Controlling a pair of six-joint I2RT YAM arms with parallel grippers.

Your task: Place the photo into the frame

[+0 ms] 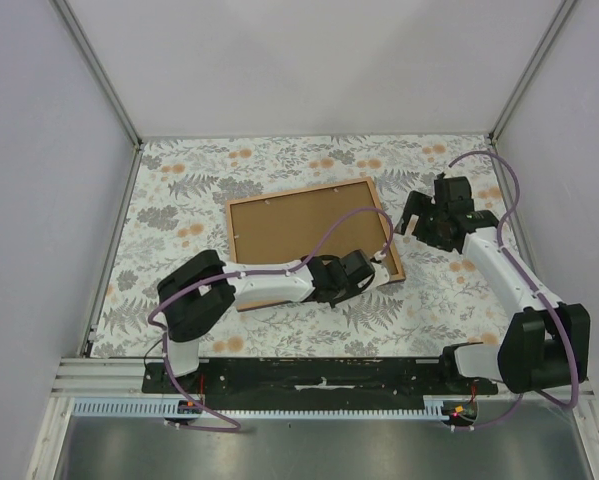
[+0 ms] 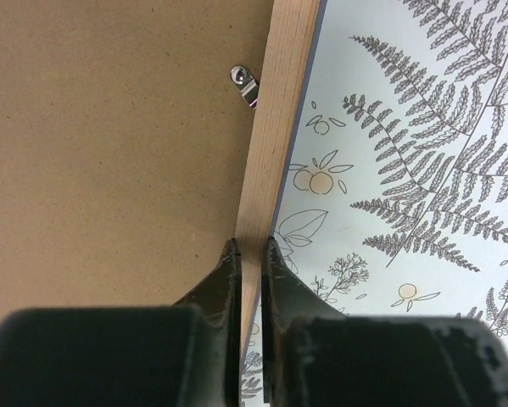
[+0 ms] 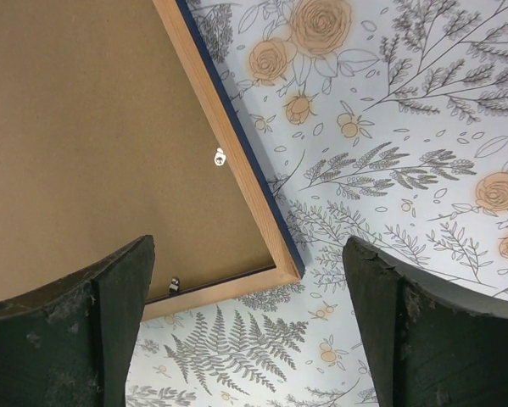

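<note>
The wooden picture frame (image 1: 299,190) lies flat with its brown backing board (image 1: 299,225) facing up. No photo shows in any view. My left gripper is shut over the thin wooden side (image 2: 275,110), its fingertips slightly apart, with the wood visible between them. A small metal clip (image 2: 246,85) is fixed near that side, farther along. Over the far right corner (image 3: 286,267), my right gripper stands open, its fingers wide apart. Two clips (image 3: 220,158) show near the edges there. In the top view, the left forearm covers part of the frame's near side.
A white cloth (image 1: 179,190) printed with ferns and orange flowers covers the table. Free room lies left of the frame and behind it. Pale walls (image 1: 309,70) enclose the table at the back and sides.
</note>
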